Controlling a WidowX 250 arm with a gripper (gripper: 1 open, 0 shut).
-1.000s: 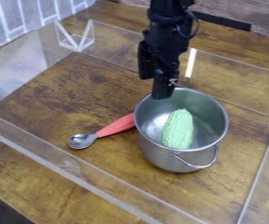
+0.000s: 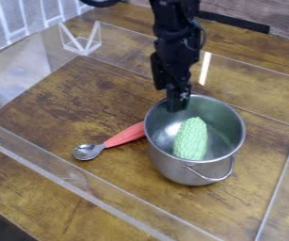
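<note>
A steel pot (image 2: 214, 165) with a wire handle sits on the wooden table at the right, holding a pale green corn cob (image 2: 189, 138). My black gripper (image 2: 170, 92) hangs open just above the pot's back left rim, with nothing visible between its fingers. A spoon with a red handle (image 2: 124, 136) and a metal bowl end (image 2: 88, 151) lies left of the pot, its handle end close beside it.
The wooden table (image 2: 53, 99) is largely clear on the left and at the front. Clear plastic edges run along the left and right sides. There is also bare wood behind the pot at the right.
My gripper has shifted slightly, its arm turning a little over the pot's back left rim. The pot, corn and spoon look unchanged.
</note>
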